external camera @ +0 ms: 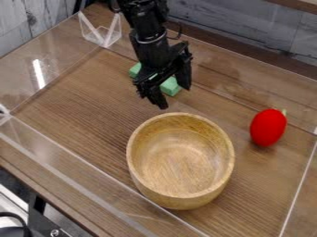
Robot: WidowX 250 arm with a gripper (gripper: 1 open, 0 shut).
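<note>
My black gripper [162, 72] hangs in the upper middle of the camera view, its fingers open and pointing down over a green block [169, 87], which it partly hides. Whether the fingers touch the block cannot be told. Below them is an empty tan wooden bowl [180, 185] in the lower middle. A red oval object [268, 127] lies on the wooden table [69, 130] at the right.
The left half of the table is clear, with a clear plastic piece at the far left edge. A dark round item sits at the lower left corner, off the table edge.
</note>
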